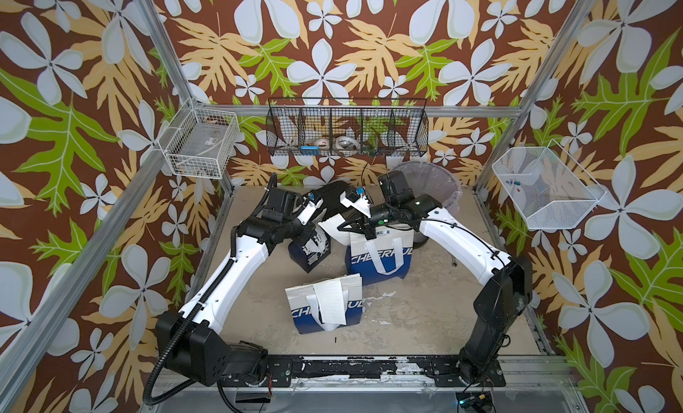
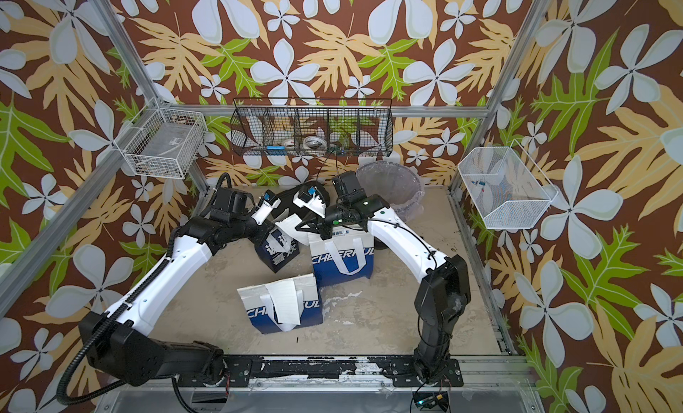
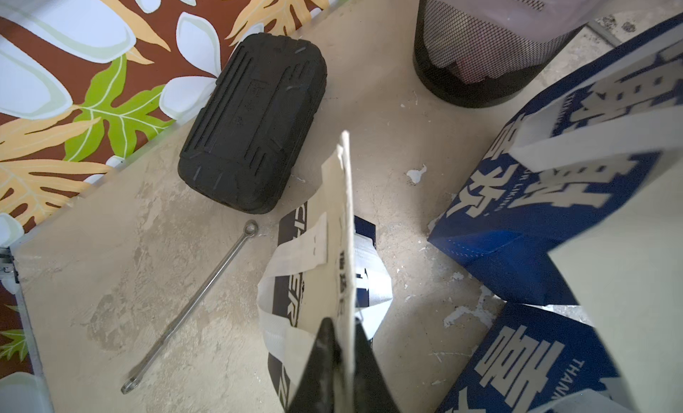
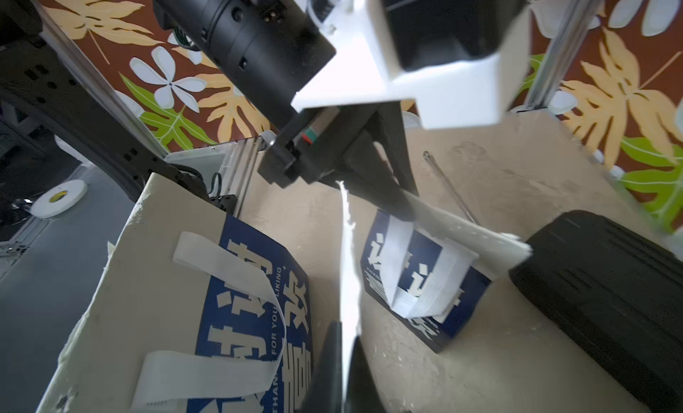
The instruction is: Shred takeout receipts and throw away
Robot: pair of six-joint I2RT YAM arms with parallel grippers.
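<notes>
My right gripper is shut on a thin white paper sheet (image 4: 349, 270), seen edge-on with a rough, torn-looking border. From the top left, this white paper (image 1: 335, 223) spans the gap between both hands. My left gripper is over the small dark blue bag (image 1: 310, 250). A pale upright sheet edge (image 3: 345, 199) runs between its fingertips, which stand slightly apart; whether they clamp it cannot be told. Blue-and-white CHEERFUL bags stand close by: the front bag (image 1: 302, 314) has a white receipt (image 1: 330, 302) on it, the other bag (image 1: 377, 269) sits behind right.
The lined mesh bin (image 1: 435, 185) stands at the back right, partly behind the right arm. A black case (image 3: 252, 121) and a metal wrench (image 3: 192, 306) lie on the table. Wire baskets hang around the table; the front right of the table (image 1: 441, 306) is clear.
</notes>
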